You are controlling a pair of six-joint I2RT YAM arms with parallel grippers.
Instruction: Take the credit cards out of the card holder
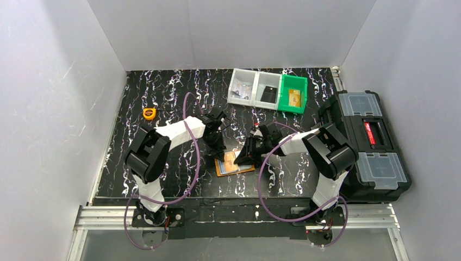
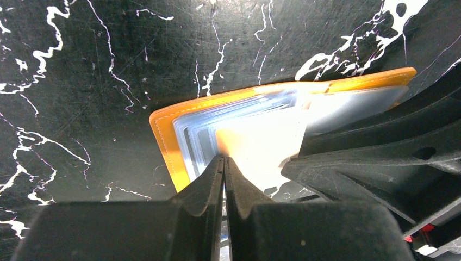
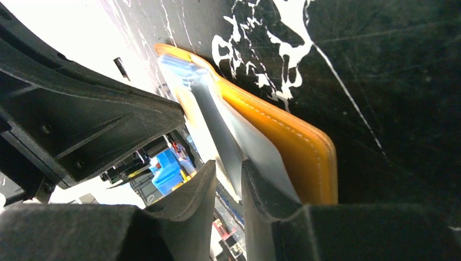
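The orange card holder (image 1: 235,173) lies spread on the dark table, clear sleeves (image 2: 201,128) fanned inside it. A pale orange card (image 2: 255,144) shows through the sleeves in the left wrist view. My left gripper is shut, with nothing visible between its fingers; its tips are over the holder's sleeves. My right gripper is part open over the other half of the holder. The edge of a sleeve (image 3: 225,147) runs into the gap between its fingertips in the right wrist view; whether the pads touch it, I cannot tell.
At the back stand a two-part white tray (image 1: 254,84) holding cards and a black item, and a green bin (image 1: 303,87) with a yellowish card inside. An orange tape measure (image 1: 149,113) lies at left. A black toolbox (image 1: 375,141) stands at the right edge.
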